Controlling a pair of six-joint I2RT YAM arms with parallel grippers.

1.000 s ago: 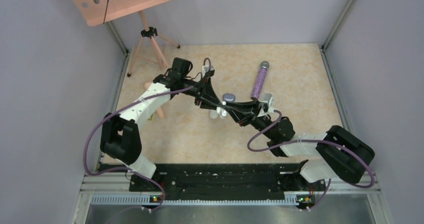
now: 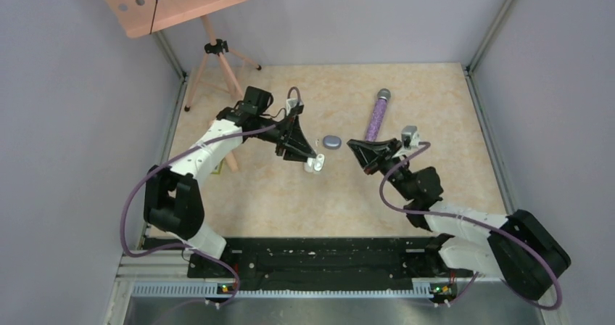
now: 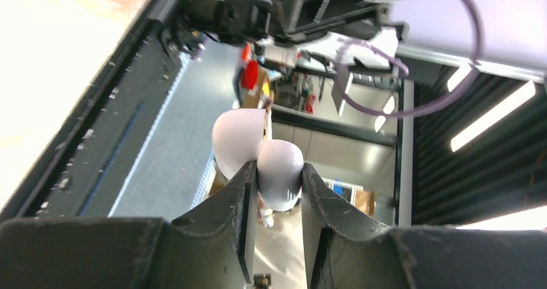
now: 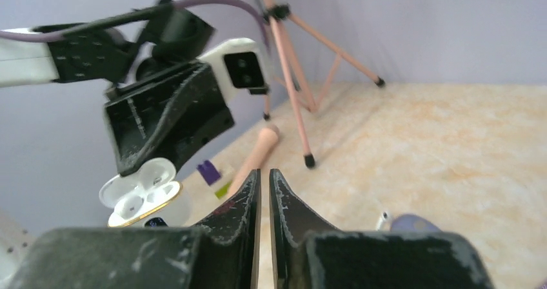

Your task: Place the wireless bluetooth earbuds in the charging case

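Observation:
A white charging case (image 2: 318, 163) with a gold-edged rim hangs above the table, its lid standing open. My left gripper is shut on the case (image 3: 278, 176). From the right wrist view, the case (image 4: 145, 192) shows rounded hollows on its inner side; whether an earbud sits in them I cannot tell. My right gripper (image 2: 351, 144) is apart from it, to the right. Only a narrow gap separates its fingers (image 4: 240, 221), with nothing between them. A small white earbud (image 4: 383, 220) lies on the table (image 4: 361, 166).
Beside that earbud lies a small blue-grey oval object (image 2: 331, 142). Farther back right is a purple glittery microphone (image 2: 377, 114). A pink tripod stand (image 2: 225, 71) occupies the back left. The front and right of the table are otherwise clear.
One second ago my right fingertips were at the case; they have since drawn away to the right. The left gripper and case have shifted slightly left.

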